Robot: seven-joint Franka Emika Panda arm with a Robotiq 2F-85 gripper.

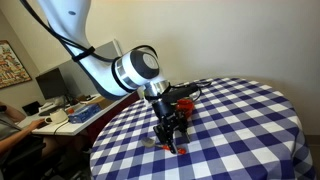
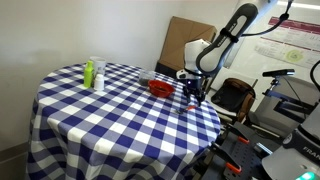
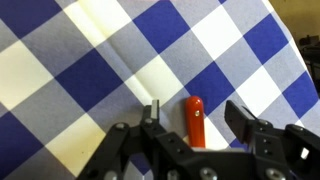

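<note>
A slim red object with a rounded end (image 3: 195,112) lies on the blue-and-white checked tablecloth. In the wrist view my gripper is open, with one finger on either side of the red object and gaps between. The lower part of the object runs down out of sight behind the gripper body. Exterior view 1 has the gripper (image 1: 174,148) low over the near part of the table, with red (image 1: 182,151) showing at its fingertips. From the other side, the gripper (image 2: 190,104) is near the table's right edge.
A red bowl (image 2: 160,90) stands farther back on the table. A green bottle (image 2: 88,75) and a white bottle (image 2: 99,83) are at the far left in exterior view 2. Much of the checked tablecloth (image 2: 115,118) is clear.
</note>
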